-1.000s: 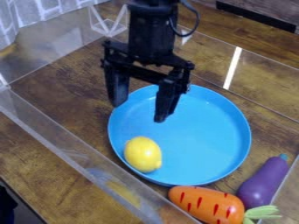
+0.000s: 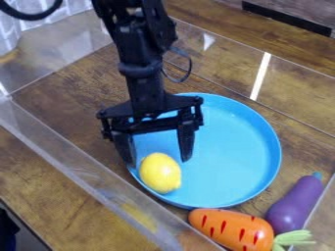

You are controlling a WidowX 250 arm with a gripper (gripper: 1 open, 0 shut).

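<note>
My black gripper (image 2: 155, 147) hangs low over the left part of the blue plate (image 2: 242, 152), fingers spread open on either side and just behind a yellow lemon (image 2: 160, 175). The lemon lies on the plate near its front left. I cannot tell whether the fingers touch it.
An orange toy carrot (image 2: 229, 227) and a purple eggplant (image 2: 296, 202) lie at the front right, outside the plate. A clear plastic wall runs along the front left. The wooden surface (image 2: 249, 64) behind the plate is free.
My gripper has moved down and toward the viewer, to the lemon, and turned somewhat. The lemon, plate and vegetables stay where they were.
</note>
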